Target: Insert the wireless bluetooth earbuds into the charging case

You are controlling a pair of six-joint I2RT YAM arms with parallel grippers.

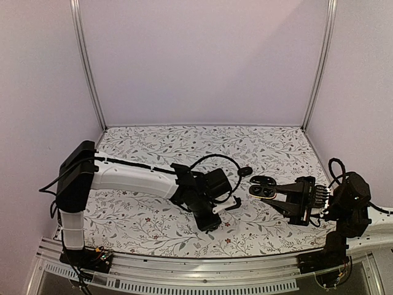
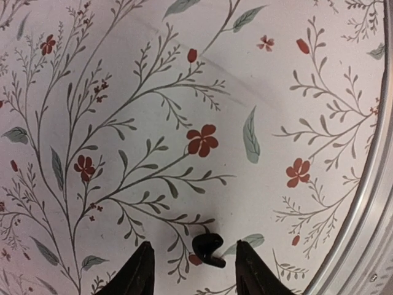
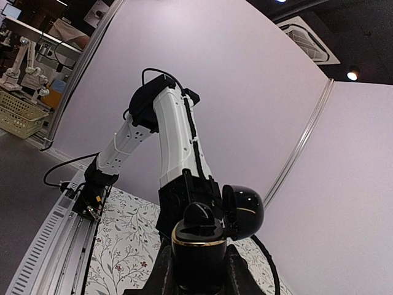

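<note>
The charging case (image 1: 263,189) is black with a gold rim, its lid raised, and my right gripper (image 1: 277,195) is shut on it above the table. In the right wrist view the case (image 3: 198,246) stands between the fingers, its glossy lid (image 3: 244,212) to the right. A dark dome shows over the rim; whether it is a seated earbud I cannot tell. One black earbud (image 2: 207,249) lies on the patterned table. My left gripper points down at it, part open, with the earbud between the fingertips in view but apparently below them. From above, the left gripper hides that earbud.
A small black oval object (image 1: 245,171) lies on the table behind the case. The metal front rail (image 1: 202,264) borders the table near the left gripper. The back of the table is clear.
</note>
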